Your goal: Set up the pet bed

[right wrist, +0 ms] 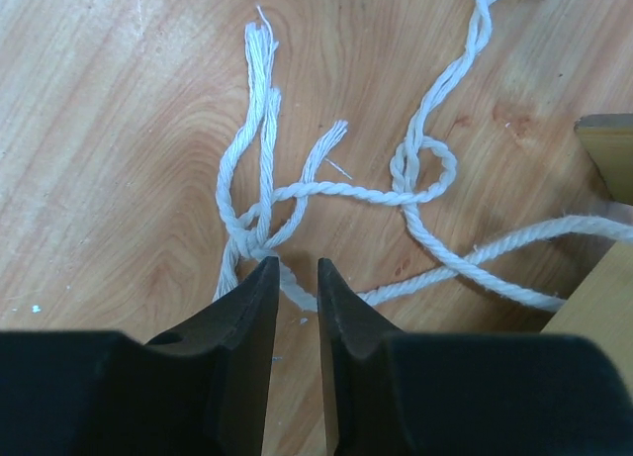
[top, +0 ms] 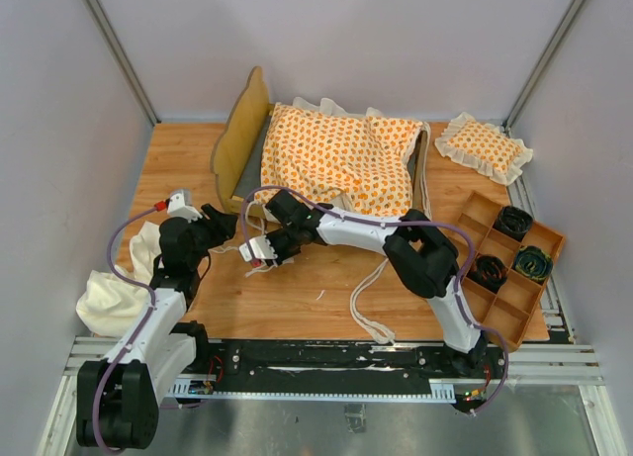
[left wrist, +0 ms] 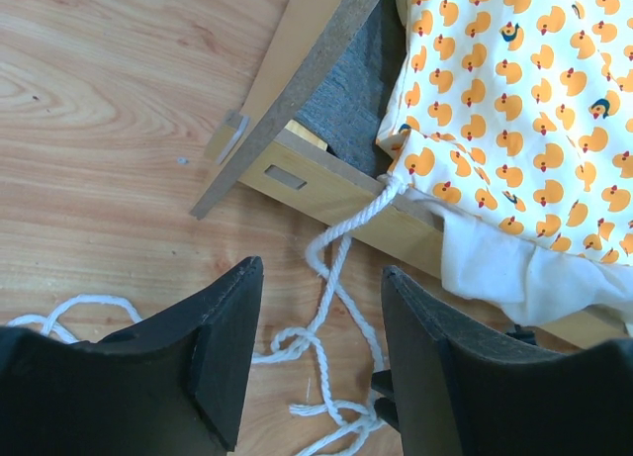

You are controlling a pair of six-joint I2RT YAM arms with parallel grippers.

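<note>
The wooden bed frame (top: 239,144) holds a cushion (top: 331,154) printed with orange ducks over a grey base. A white rope (left wrist: 351,224) runs from the cloth over the front board (left wrist: 302,194) into loose knots on the floor. My left gripper is open above the floor beside the bed's front left corner, nothing between its fingers. My right gripper is low over the knotted rope ends (right wrist: 257,228), its fingers open a little with nothing clearly held between them.
A small frilled pillow (top: 485,147) lies at the back right. A wooden tray (top: 519,296) with coiled cords stands at the right. White cloth (top: 109,298) lies at the left. Another rope (top: 368,322) lies on the front floor.
</note>
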